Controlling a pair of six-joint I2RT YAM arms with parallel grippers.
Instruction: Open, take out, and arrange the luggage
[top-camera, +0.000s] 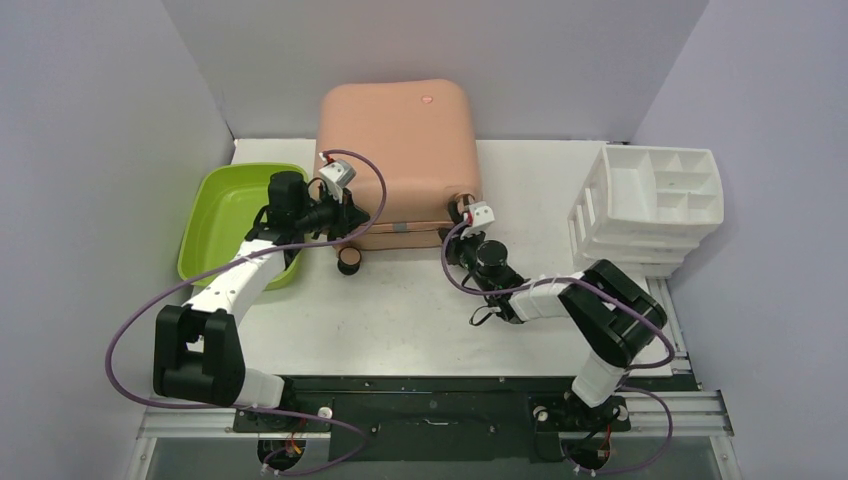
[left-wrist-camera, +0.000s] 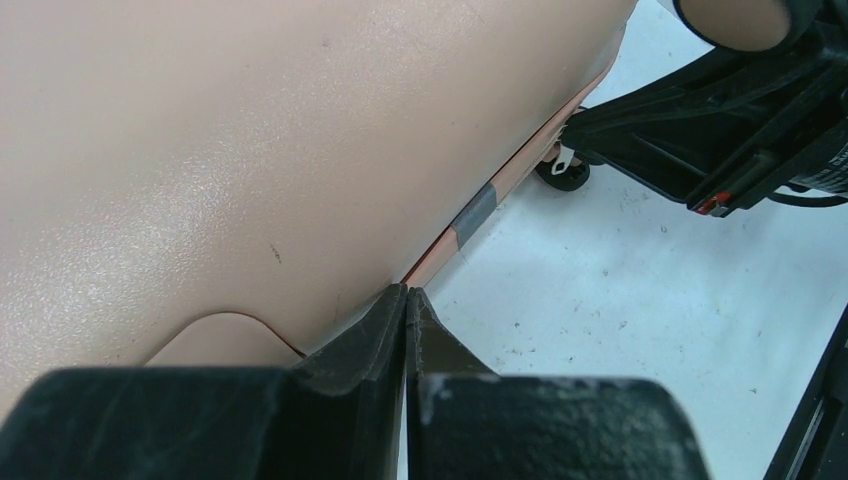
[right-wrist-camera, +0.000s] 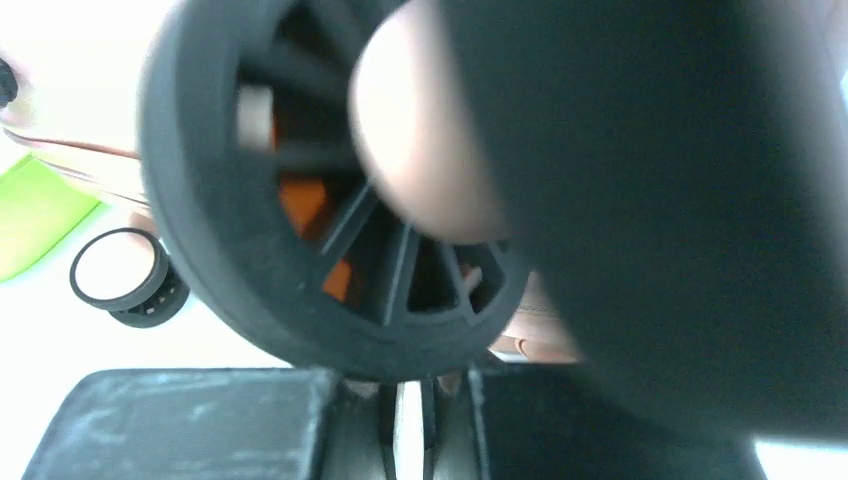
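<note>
A peach suitcase (top-camera: 395, 140) lies flat at the back centre, its wheels toward the front. My left gripper is shut, fingertips against its front seam at the left, left of a grey patch (left-wrist-camera: 474, 215) on the rim. My right gripper (top-camera: 455, 245) is at the front right corner, by a wheel (right-wrist-camera: 230, 200) that fills much of the right wrist view; its fingers look shut, with only a narrow gap showing and nothing clear between them. A zipper pull (left-wrist-camera: 563, 158) shows beside it in the left wrist view.
A green basin (top-camera: 215, 220) stands at the left, close to the suitcase and left arm. A white stack of compartment trays (top-camera: 670, 200) stands at the right. The front of the white table (top-camera: 380, 320) is clear.
</note>
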